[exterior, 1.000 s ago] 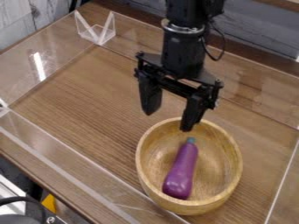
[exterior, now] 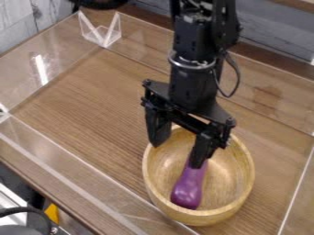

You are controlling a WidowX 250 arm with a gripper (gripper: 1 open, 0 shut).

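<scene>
The black gripper [exterior: 185, 128] hangs over a tan round bowl [exterior: 166, 188], near its back rim, with its dark fingers spread open. A purple elongated object [exterior: 188, 187], likely an eggplant, lies in the bowl below the gripper. The fingers partly hide the back of the bowl; nothing shows held between them.
Wooden table [exterior: 73, 110] around the bowl, clear at left. A clear angular plastic piece [exterior: 102, 27] stands at the back left. A grey wall runs along the back right.
The gripper has moved down and slightly toward the camera, lower over the bowl and closer to the purple object.
</scene>
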